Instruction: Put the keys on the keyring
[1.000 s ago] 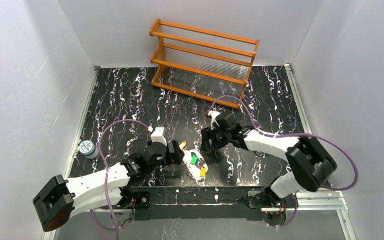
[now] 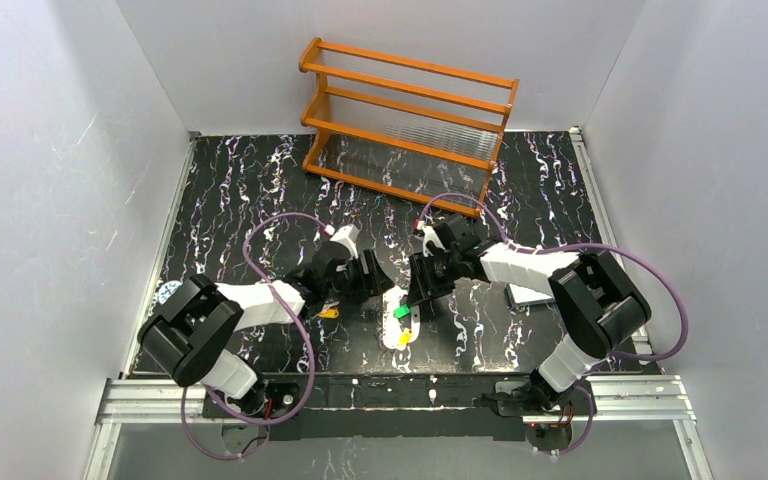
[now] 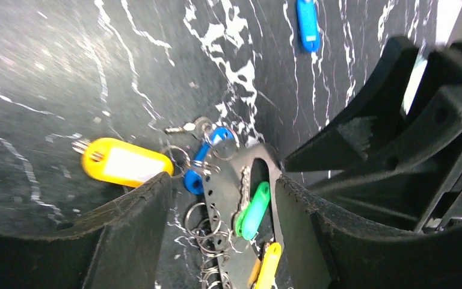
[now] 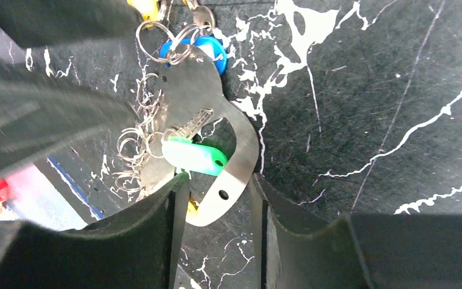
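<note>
The metal keyring plate (image 4: 240, 150) lies on the black marbled table, small rings (image 4: 135, 147) along one edge. A green-tagged key (image 4: 192, 158) and a yellow tag (image 3: 269, 265) rest at its handle opening. At its other end sit a blue tag (image 3: 194, 180) and a yellow-tagged key (image 3: 126, 161), loops bunched together. My left gripper is part open over that end; nothing is seen clamped between its fingers. My right gripper, open, is above the plate's handle side. Both grippers (image 2: 378, 272) are close together in the top view.
Another blue tag (image 3: 308, 24) lies apart on the table. A yellow tag (image 2: 329, 313) shows beneath the left arm. The wooden rack (image 2: 410, 125) stands at the back. A white item (image 2: 528, 295) lies by the right arm. The back left of the table is clear.
My left arm has swung right and slightly away from the front edge, bringing its gripper nearer the right one. The right gripper shifted only slightly. The keyring plate appears moved slightly right.
</note>
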